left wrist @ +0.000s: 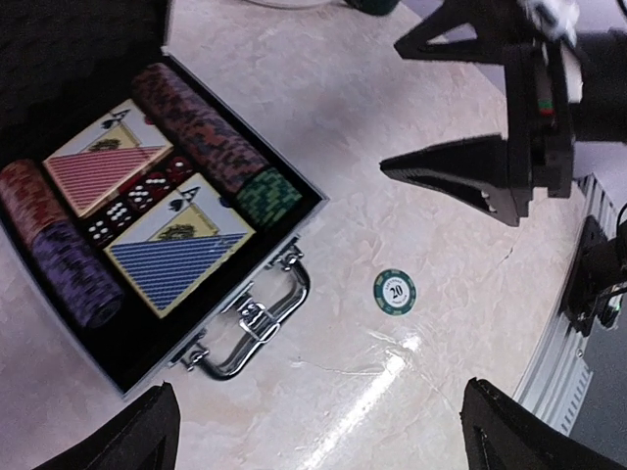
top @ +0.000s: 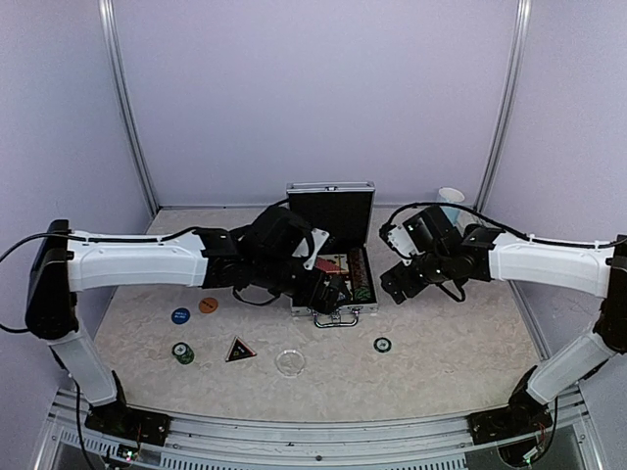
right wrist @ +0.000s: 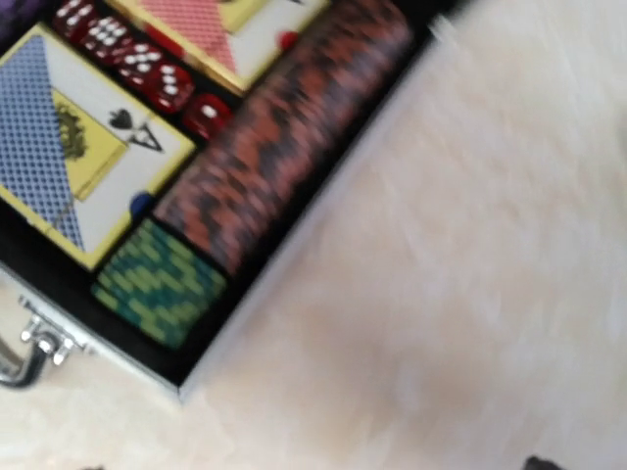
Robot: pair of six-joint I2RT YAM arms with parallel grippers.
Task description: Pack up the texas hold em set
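An open silver case [top: 330, 211] holds chip rows, two card decks [left wrist: 176, 245] and red dice [right wrist: 137, 64]. My left gripper [top: 328, 292] hangs open over the case's front, its fingers at the lower corners of the left wrist view. My right gripper [top: 397, 284] is open just right of the case, nothing between its fingers. A green 20 chip [left wrist: 395, 292] lies in front right of the case. A blue chip [top: 180, 315], orange chip [top: 208, 305], green chip stack [top: 183, 352], black triangular piece [top: 239, 352] and clear disc [top: 290, 362] lie on the table.
A light cup [top: 452, 198] stands at the back right, behind the right arm. The front right of the table [top: 460, 372] is clear apart from the 20 chip.
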